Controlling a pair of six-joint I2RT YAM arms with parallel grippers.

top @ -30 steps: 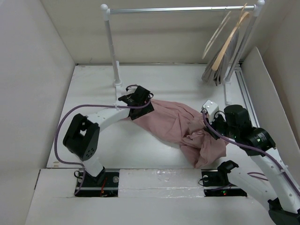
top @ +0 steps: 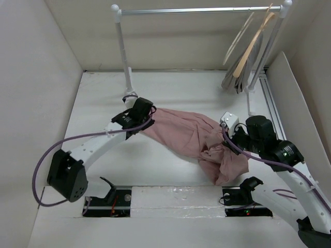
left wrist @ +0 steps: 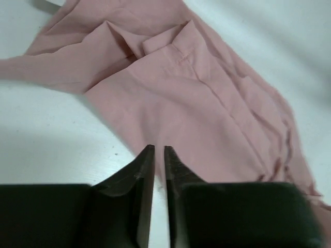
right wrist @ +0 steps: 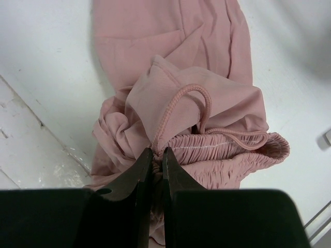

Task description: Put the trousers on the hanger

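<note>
The pink trousers (top: 183, 133) lie stretched over the white floor, smooth towards the left and bunched towards the right. Over the smooth left part, my left gripper has its fingers slightly apart, with nothing between them. At the gathered waistband (right wrist: 207, 150), the fingertips of my right gripper are close together around the pink drawstring (right wrist: 170, 111) and some cloth. A wooden hanger (top: 253, 46) hangs at the right end of the rail, with a pale hanger (top: 239, 39) beside it.
A metal rail (top: 201, 10) on white posts spans the back. Grey cloth (top: 249, 64) hangs by the wooden hanger. The right post's foot (top: 250, 101) stands close behind my right gripper. Bare floor (top: 155, 168) lies in front of the trousers.
My left arm has swung left and its gripper has shifted left along the trousers, uncovering more cloth. The right arm and the bunched end have hardly moved.
</note>
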